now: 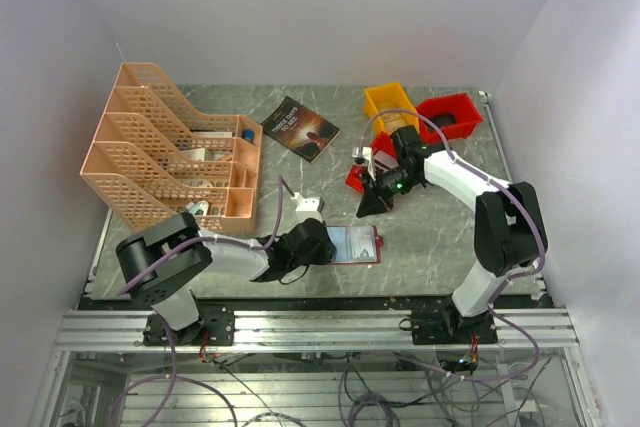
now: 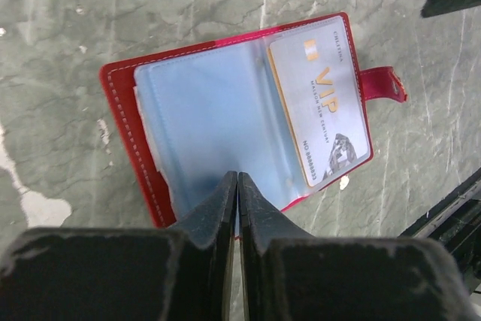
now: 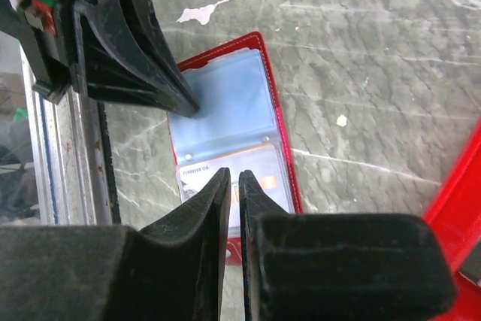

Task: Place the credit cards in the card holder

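Note:
A red card holder (image 1: 351, 244) lies open on the grey table. In the left wrist view its pale blue sleeve (image 2: 199, 125) fills one side and a white VIP card (image 2: 317, 103) sits in the other. My left gripper is shut over the sleeve's near part; whether anything thin is between its tips cannot be seen. My right gripper (image 1: 372, 205) is above and beyond the holder; in its own view the fingertips are close together over the card's edge, with a narrow gap and nothing visible between them.
Red boxes (image 1: 450, 117) and a yellow box (image 1: 389, 99) stand at the back right, with one red box under the right arm. A peach organiser (image 1: 160, 147) fills the left side. A book (image 1: 300, 127) lies at the back. The table right of the holder is clear.

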